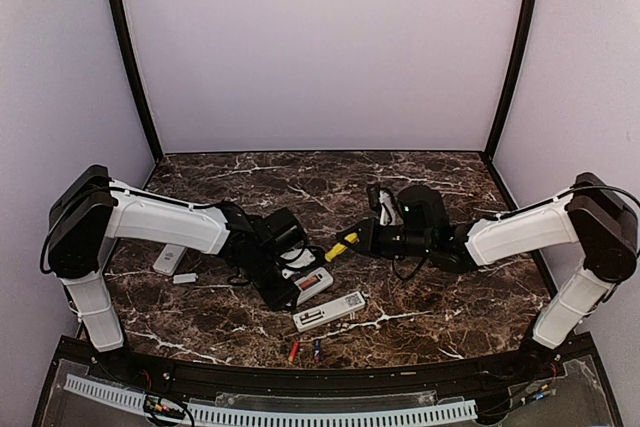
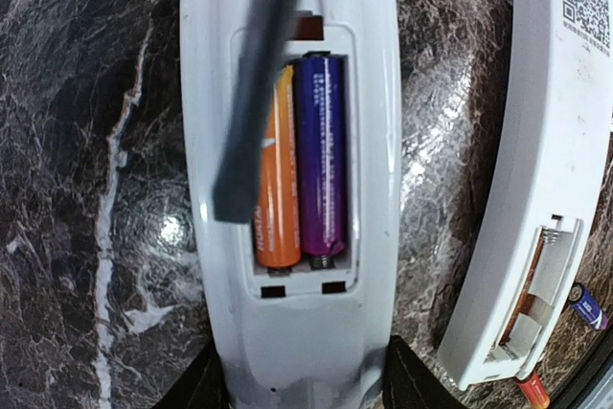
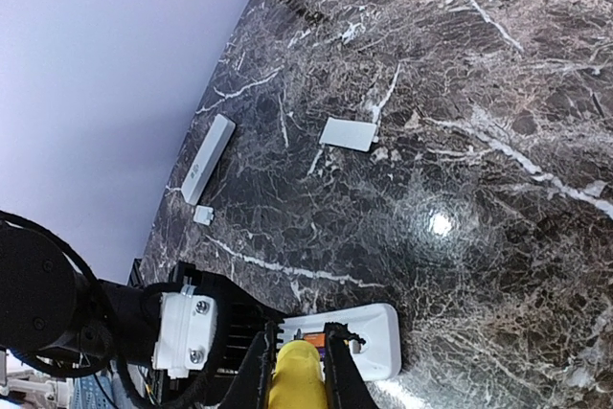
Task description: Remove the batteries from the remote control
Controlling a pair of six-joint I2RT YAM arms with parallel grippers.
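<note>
A white remote (image 2: pixel 374 189) lies with its battery compartment uncovered, an orange battery (image 2: pixel 278 193) and a purple-blue battery (image 2: pixel 321 141) side by side inside. My left gripper is shut on the remote's lower end, one finger along each side. Shut on the yellow handle (image 1: pixel 342 247) of a slim tool, my right gripper is just beside and above the remote. The tool's dark, blurred shaft (image 2: pixel 263 83) crosses the orange battery and hides part of it in the left wrist view; whether its tip touches anything cannot be told.
A second remote (image 1: pixel 330 311) with an open compartment lies in front, near a loose red-orange battery (image 1: pixel 293 351) and a loose blue one (image 1: pixel 317 350). Another white remote (image 1: pixel 170 259) and a small white piece (image 1: pixel 185 278) rest at left. The table's back is mostly clear.
</note>
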